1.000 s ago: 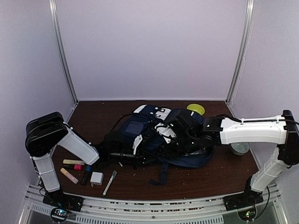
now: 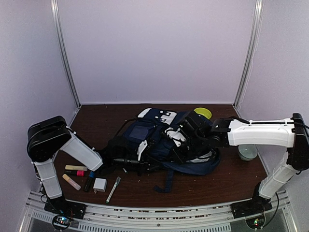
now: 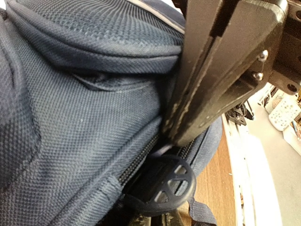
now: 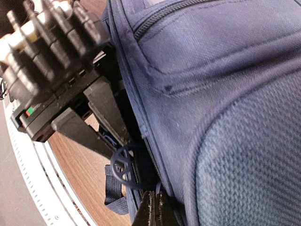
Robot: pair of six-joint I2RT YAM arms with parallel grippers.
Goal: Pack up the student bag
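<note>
The dark blue backpack (image 2: 140, 131) lies in the middle of the table and fills most of both wrist views. At its front edge, my left gripper (image 2: 157, 167) is shut on a dark tab with an oval, ring-like end (image 3: 188, 183), beside the bag's zipper (image 3: 136, 160). My right gripper is shut, its fingertips down at the zipper line near that tab. A thin bluish piece shows by those tips; whether they grip it, I cannot tell. In the left wrist view the right fingers (image 3: 202, 89) come down from above, pressed together.
Front left lie a white charger (image 2: 100, 184), a pen (image 2: 113, 189), a black marker with a blue cap (image 2: 89, 181) and several other small sticks. A yellow-green bowl (image 2: 203, 112) is behind the bag, a pale cup (image 2: 247, 152) to its right. A loose strap (image 2: 168, 181) hangs forward.
My right arm shifted a little to the right over the bag. The left arm and the loose items stay where they were.
</note>
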